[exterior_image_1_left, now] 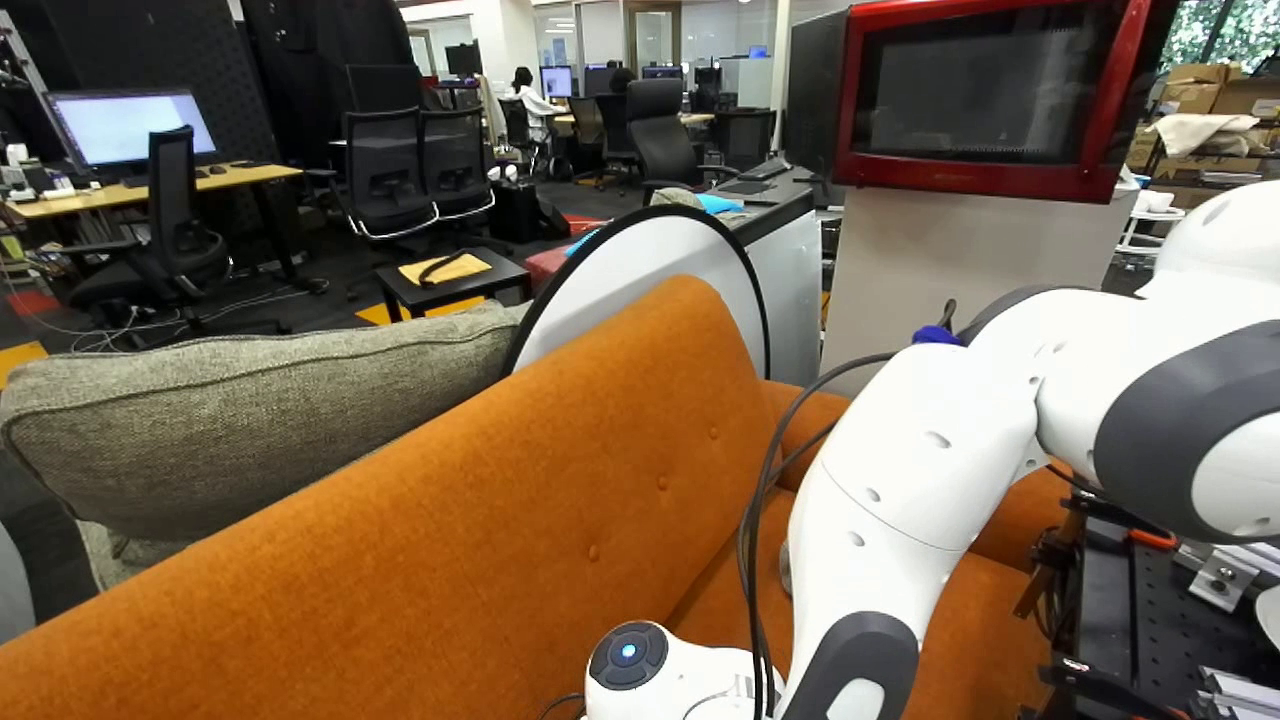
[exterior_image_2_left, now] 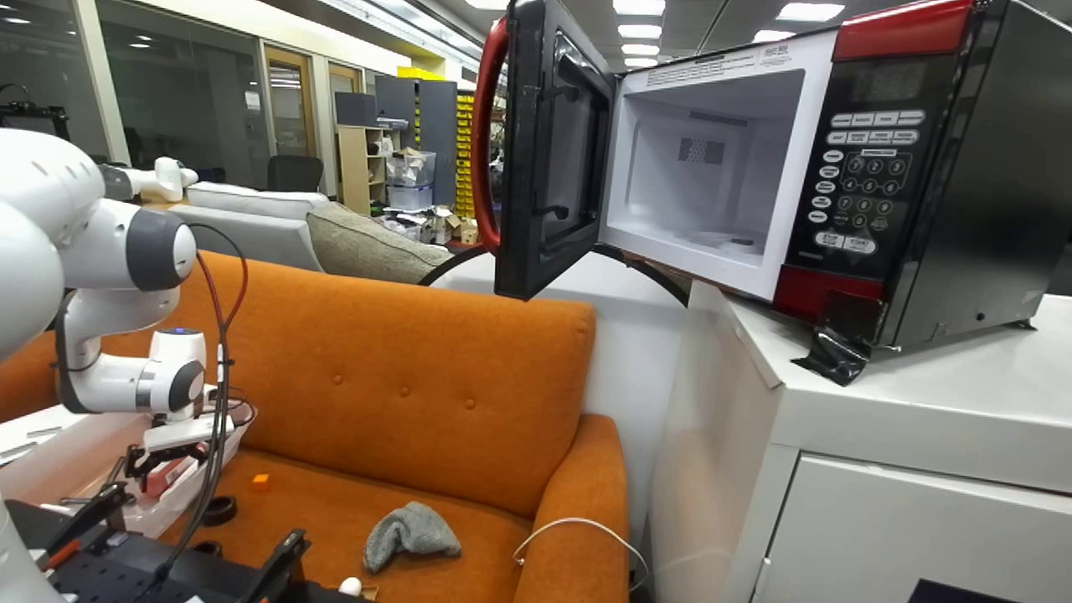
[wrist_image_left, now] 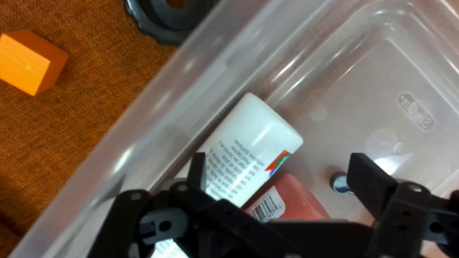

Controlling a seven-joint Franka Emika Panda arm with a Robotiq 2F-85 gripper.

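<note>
In the wrist view my gripper is open over a clear plastic bin [wrist_image_left: 142,129], its two black fingers wide apart. A white bottle [wrist_image_left: 254,137] with printed text lies along the bin's wall, reaching out from under the left finger. Against it rests a red item [wrist_image_left: 297,200] with a barcode label, partly hidden by the gripper's body. A small round dark object [wrist_image_left: 340,182] sits on the bin floor by the right finger. In exterior view 2 the gripper [exterior_image_2_left: 166,471] points down into the bin. Whether its fingers touch anything is unclear.
Outside the bin, an orange block [wrist_image_left: 25,60] and a black ring [wrist_image_left: 172,19] lie on the orange sofa. A grey cloth [exterior_image_2_left: 409,534] is farther along the seat. The microwave [exterior_image_2_left: 904,181] stands with its door open. Cables [exterior_image_2_left: 216,422] hang beside the arm.
</note>
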